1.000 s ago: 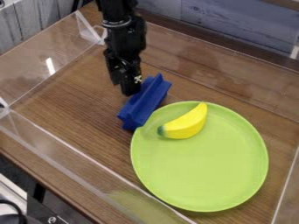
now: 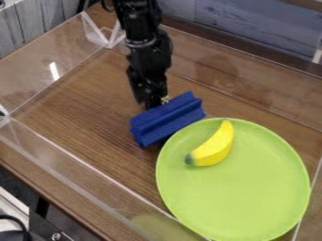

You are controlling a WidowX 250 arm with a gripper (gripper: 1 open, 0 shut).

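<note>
My black gripper (image 2: 149, 94) hangs from the top of the view, low over the wooden table just behind a blue bar-shaped object (image 2: 165, 117). Its fingertips are dark and partly hidden by that object, so whether they touch it cannot be seen. The blue object lies diagonally at the left rear of a green round plate (image 2: 239, 198). A yellow banana (image 2: 216, 141) lies on the plate toward its back left.
Bare wooden table (image 2: 75, 113) spreads to the left and behind. Clear plastic edging runs along the left and front left. A pale wooden wall (image 2: 251, 24) stands at the back.
The plate and banana have shifted right and toward the front. The blue object has turned to lie flatter across the view and reaches further right. My gripper has shifted slightly.
</note>
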